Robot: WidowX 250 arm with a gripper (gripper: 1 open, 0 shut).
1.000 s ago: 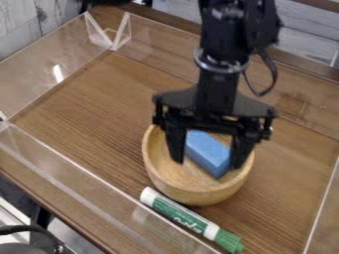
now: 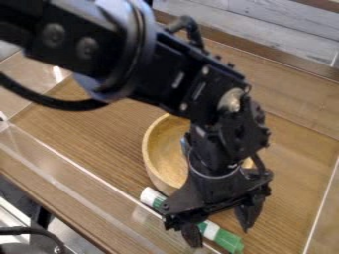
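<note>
My dark gripper (image 2: 220, 220) hangs low at the front right, open, its fingers around the middle of a green and white tube (image 2: 228, 241) lying on the wooden surface. The tube's middle is hidden behind the gripper. A yellow bowl (image 2: 159, 150) sits behind the gripper and is largely covered by the arm.
The wooden surface (image 2: 82, 134) is otherwise clear on the left and right. A clear plastic edge (image 2: 66, 185) runs along the front left, and a pale wall stands at the back.
The arm has come down and forward from over the bowl to the green tube, now covering much of the bowl and hiding the blue block that was in it.
</note>
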